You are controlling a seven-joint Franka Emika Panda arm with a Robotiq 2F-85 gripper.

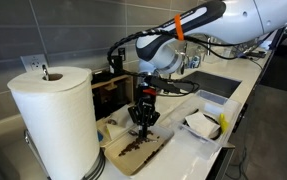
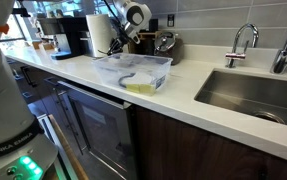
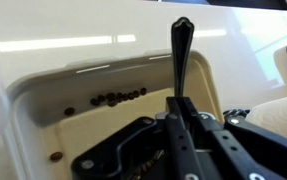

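Note:
A shallow beige tray [image 1: 116, 160] lies on the white counter, with dark beans [image 1: 143, 146] scattered across its floor. Over the tray, my gripper is shut on a dark utensil [image 3: 182, 45], whose rounded handle end sticks up between the fingers. The gripper covers the utensil's other end in the wrist view, so I cannot tell whether that end touches the beans. More beans [image 3: 113, 98] lie along the tray's side in that view.
A clear plastic bin [image 2: 133, 72] with a yellow item [image 2: 141, 88] stands beside the tray. The paper towel roll [image 1: 58, 125] rises close on the other side. Small items and a dark box line the wall behind. The sink [image 2: 253, 95] is farther along the counter.

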